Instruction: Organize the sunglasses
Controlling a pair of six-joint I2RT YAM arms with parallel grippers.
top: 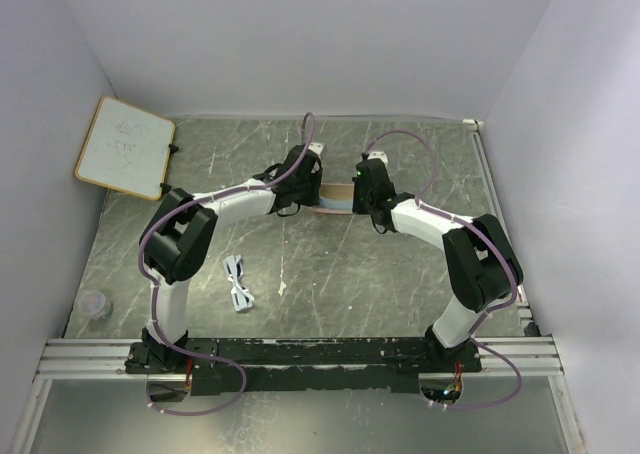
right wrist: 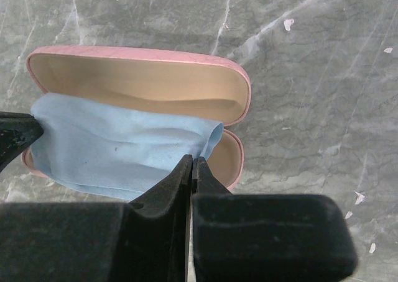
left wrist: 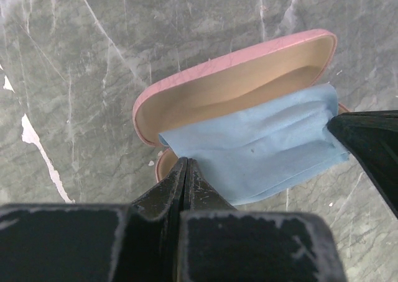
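A pink glasses case with a beige lining stands open mid-table; its raised part shows as a pink-rimmed shell (left wrist: 236,77) in the left wrist view. A light blue cloth (right wrist: 118,145) spans the case between my two grippers and hides most of its lower half. My left gripper is shut on the cloth's left end. At the opposite end, my right gripper is shut, with the cloth edge gathered at its tips. A white-and-grey object (top: 238,282), perhaps the folded sunglasses, lies on the table to the left; its details are too small to tell.
A whiteboard (top: 127,146) leans at the back left. Near the front left edge sits a small clear round container (top: 95,305). Table surface in front of the case and to the right is free.
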